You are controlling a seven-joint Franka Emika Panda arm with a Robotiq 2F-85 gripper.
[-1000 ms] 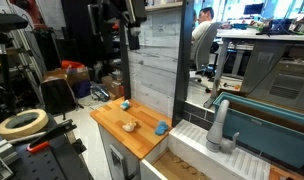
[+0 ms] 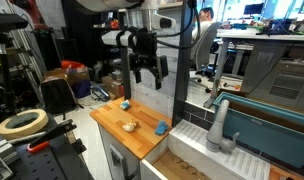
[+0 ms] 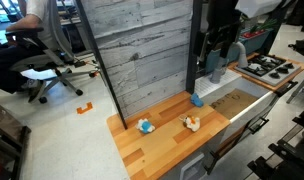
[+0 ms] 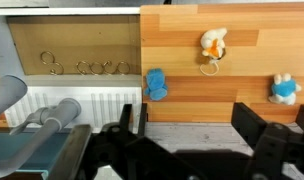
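My gripper (image 2: 149, 78) hangs open above the wooden counter (image 2: 147, 143), with nothing between its fingers. In the wrist view its dark fingers (image 4: 249, 122) spread wide along the lower edge. Below lie three small soft-looking things: a white and orange plush toy (image 4: 213, 43), a white and blue plush toy (image 4: 285, 90), and a blue item (image 4: 156, 84). The blue item rests near the end of the wood beside the open drawer (image 3: 232, 103). All three are clear of the gripper.
Several metal rings (image 4: 87, 67) lie in the drawer. Past the counter stand a grey faucet (image 2: 220, 122) and a blue basin (image 2: 260, 132). A grey plank wall (image 3: 157, 65) rises behind the wood; bare wood shows between the toys.
The arm and gripper have come down toward the counter, shifting slightly right in exterior view 1. The toys and drawer have not moved.
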